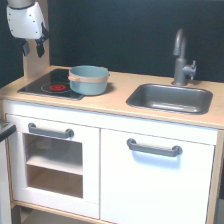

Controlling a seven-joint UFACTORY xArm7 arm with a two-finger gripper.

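Note:
My gripper (33,48) hangs in the upper left of the camera view, above and behind the stove. Its dark fingers look spread apart, with nothing visible between them. On the black stove top (44,87) sits a blue-grey pot (90,82) with tan handles. It stands upright near the right side of the stove, apart from my gripper, and its bottom inside is hidden.
Right of the pot, a metal sink (172,98) looks empty, with a grey faucet (180,60) rising behind it. Below are a white door (155,180) and a windowed front (80,140), both with dark handles. Bare wood counter (118,90) separates pot and sink.

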